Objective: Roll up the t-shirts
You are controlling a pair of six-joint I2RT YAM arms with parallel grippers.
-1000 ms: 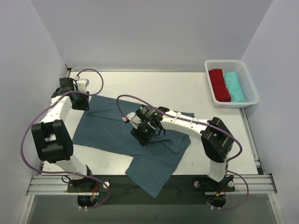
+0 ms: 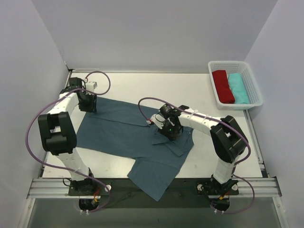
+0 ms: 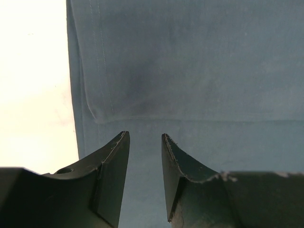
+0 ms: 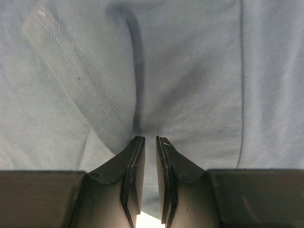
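A dark blue-grey t-shirt (image 2: 118, 133) lies spread on the white table, one sleeve hanging toward the front. My left gripper hovers over its far-left corner, fingers part open above a folded hem, with nothing visible between them. My right gripper is over the shirt's right part, beside a raised fold with double stitching (image 4: 85, 76); its fingers are slightly apart, with fabric beneath them. Whether fabric sits between the right fingertips is hard to tell.
A white basket (image 2: 254, 95) at the back right holds folded red (image 2: 223, 87) and teal (image 2: 238, 88) cloths. The table is bare behind the shirt.
My right gripper has moved back and right over the shirt. My left gripper has shifted slightly right and back. The shirt looks much the same.
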